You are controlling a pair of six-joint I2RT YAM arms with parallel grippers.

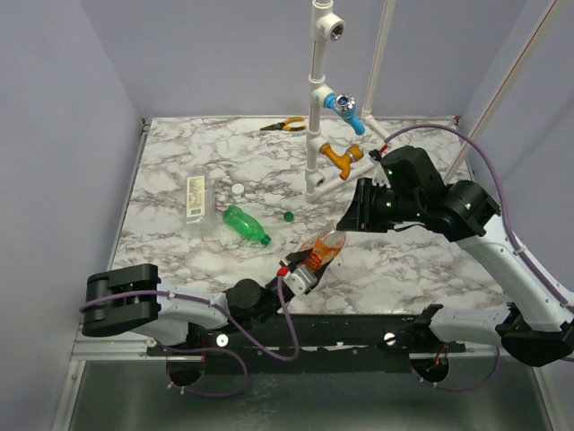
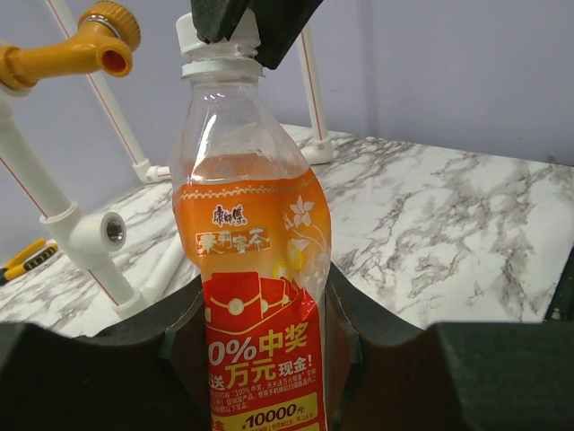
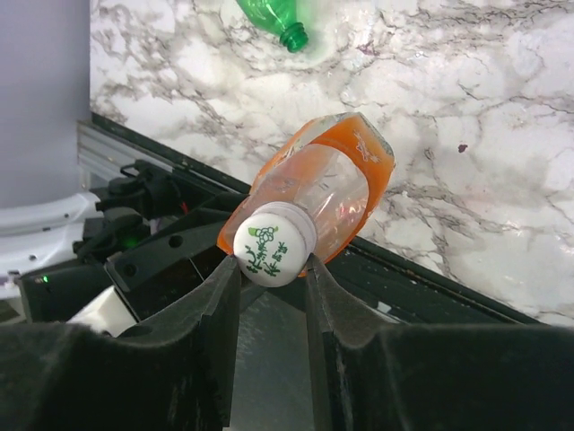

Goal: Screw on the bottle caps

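Observation:
The bottle with the orange and red label (image 2: 260, 242) is tilted in the top view. My left gripper (image 1: 305, 268) is shut around its lower part, fingers (image 2: 184, 346) pressing from both sides. A white cap (image 2: 208, 36) sits on the bottle's neck, above a white ring. My right gripper has its fingertips at either side of this cap, whose printed top (image 3: 267, 250) faces the right wrist camera. A gap shows between the right fingers below the cap; whether they press on it is unclear. The bottle's lower end is hidden in the left gripper.
A green bottle (image 1: 242, 223) and a clear bottle with a pale label (image 1: 195, 196) lie on the left. A loose white cap (image 1: 238, 189) and a green cap (image 1: 288, 216) are nearby. White pipework (image 1: 315, 117) with taps stands behind; pliers (image 1: 283, 125) lie at the back.

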